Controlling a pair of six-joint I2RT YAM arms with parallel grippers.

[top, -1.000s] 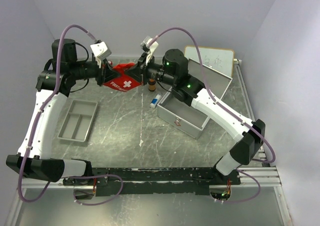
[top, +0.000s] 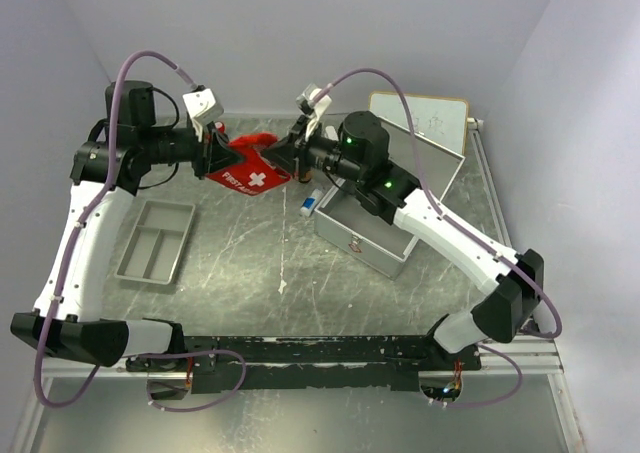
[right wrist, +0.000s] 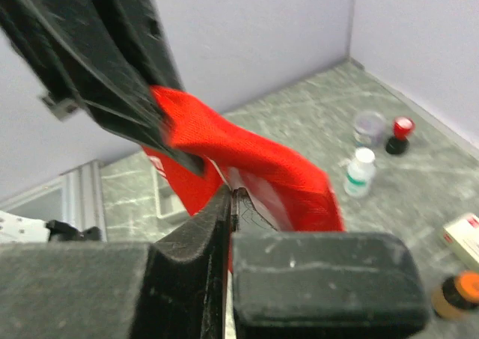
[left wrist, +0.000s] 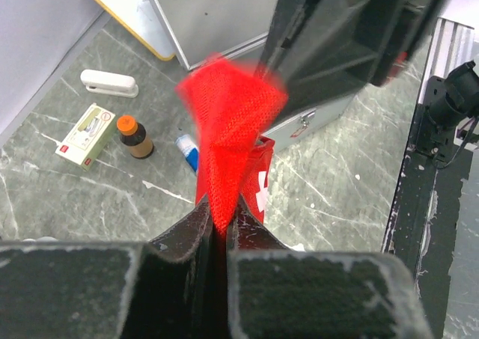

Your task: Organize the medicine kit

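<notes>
The red first aid pouch, with a white cross and lettering, hangs in the air between my two arms. My left gripper is shut on one end of it; in the left wrist view the red cloth bunches up between the fingers. My right gripper is shut with its tips right at the pouch's upper edge. Whether a thin bit of edge or zipper is pinched there is hard to see. In the right wrist view the red cloth gapes, showing a pale inside.
An open grey box stands on the right, a shallow divided tray on the left. Behind lie a small carton, an orange-capped bottle and a white bottle. A blue-and-white tube lies beside the box. The front middle is clear.
My right gripper has shifted to the right and slightly toward the front along the pouch. More of the pouch's red front shows, sagging a little lower. The left arm is nearly still.
</notes>
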